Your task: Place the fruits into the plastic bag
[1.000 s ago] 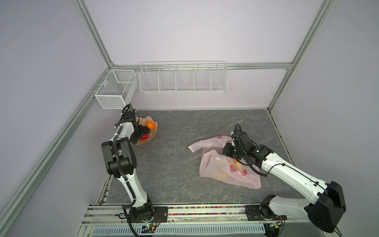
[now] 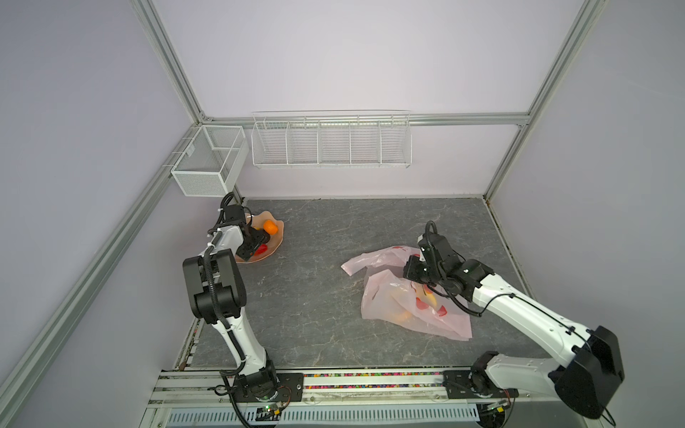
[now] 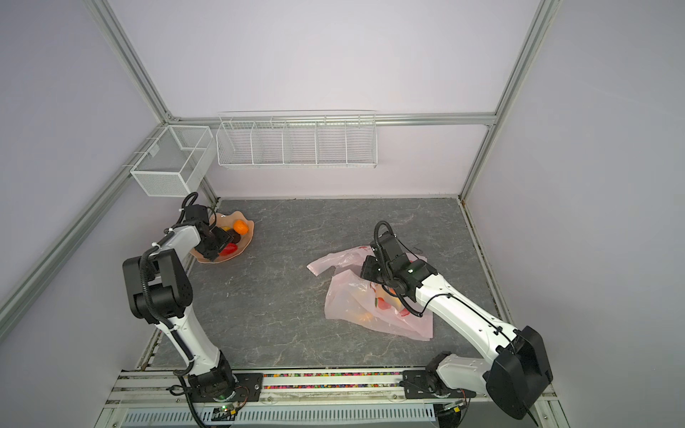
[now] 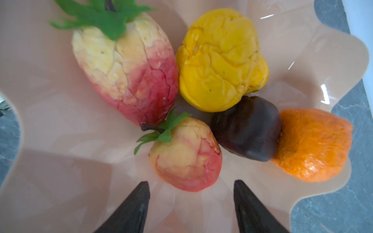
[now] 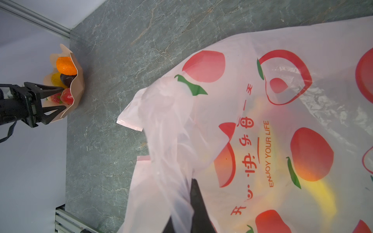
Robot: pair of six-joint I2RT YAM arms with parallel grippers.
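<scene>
A pinkish-tan bowl at the far left holds the fruits: a large red-yellow strawberry, a yellow fruit, a smaller red-yellow fruit, a dark purple fruit and an orange. My left gripper stands open over the bowl, its fingertips just short of the smaller red-yellow fruit and to either side of it. On the right lies the pink printed plastic bag, with yellow fruit showing through it. My right gripper is shut on a bunched fold of this bag.
White wire baskets hang on the back and left walls, one of them above the bowl's corner. Between bowl and bag the grey tabletop is clear. The left wall stands close beside the bowl.
My left gripper has shifted slightly toward the front over the bowl, and the bowl's edge sits a touch differently. My right arm and the bag look almost unmoved.
</scene>
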